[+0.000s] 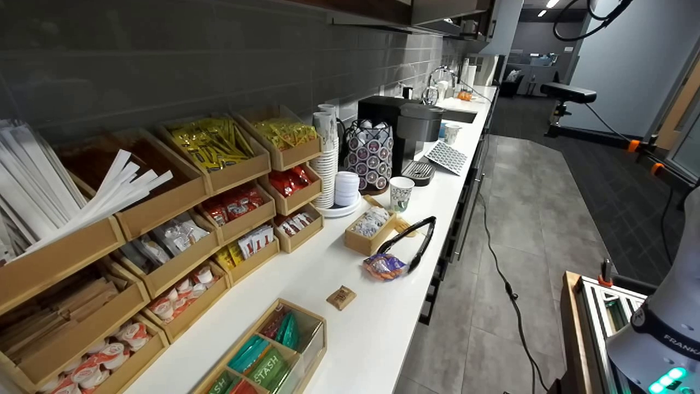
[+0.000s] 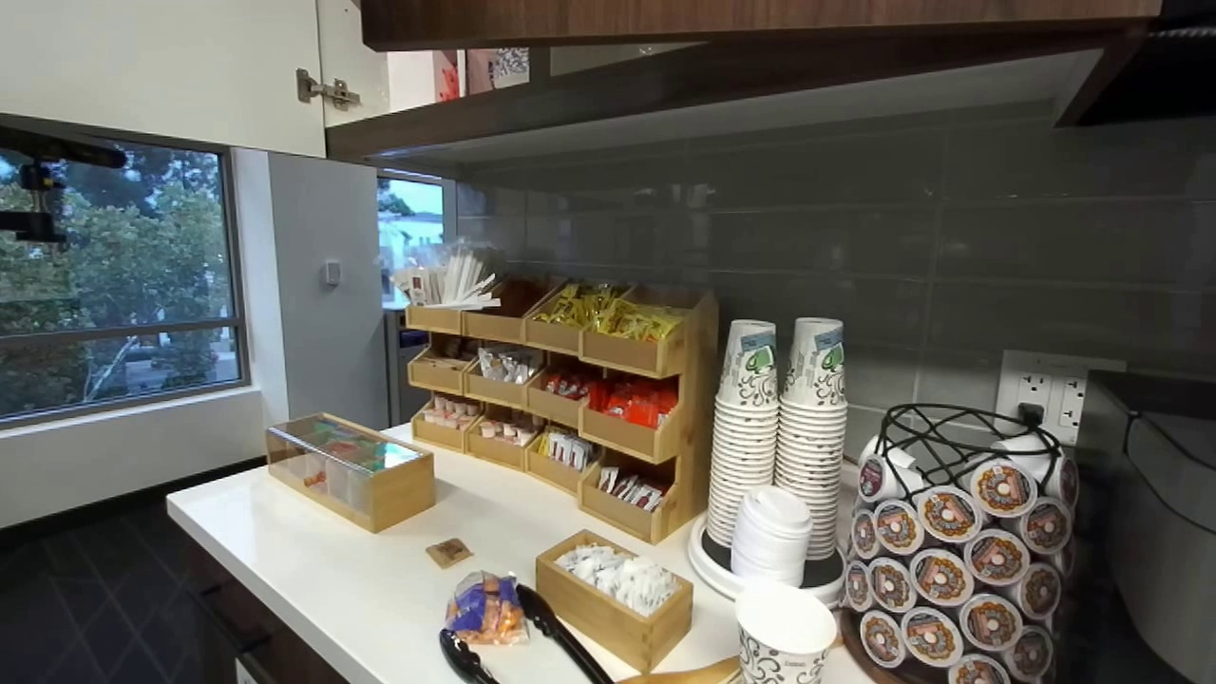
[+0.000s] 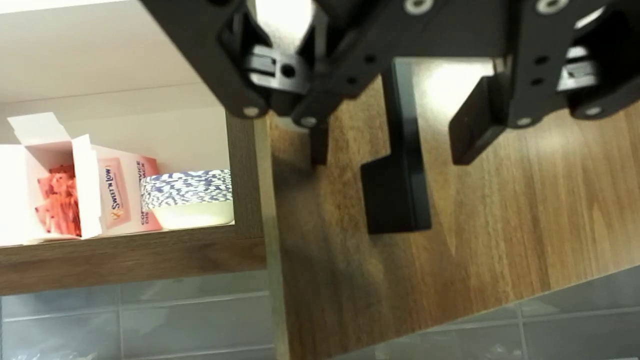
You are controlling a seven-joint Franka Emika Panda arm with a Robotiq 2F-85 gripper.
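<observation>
In the wrist view my gripper is part open, its dark fingers [image 3: 478, 123] standing apart. A black handle [image 3: 396, 204] fixed to a brown wooden cabinet door [image 3: 510, 228] appears in the gap between them. Space shows on both sides of the handle; how deep the fingers reach around it I cannot tell. Left of the door edge, the cabinet interior [image 3: 180, 120] is exposed. Neither exterior view includes the gripper; only part of the white arm [image 1: 669, 322] shows at the right of exterior view 1.
Inside the cabinet are an open Sweet'N Low box [image 3: 120, 192] and a patterned stack [image 3: 189, 192]. Grey tiles [image 3: 192, 318] lie below. The counter [image 1: 315, 341] carries a wooden condiment rack [image 2: 684, 422], stacked cups [image 2: 747, 456], a pod holder [image 2: 946, 513] and a tea box [image 2: 399, 490].
</observation>
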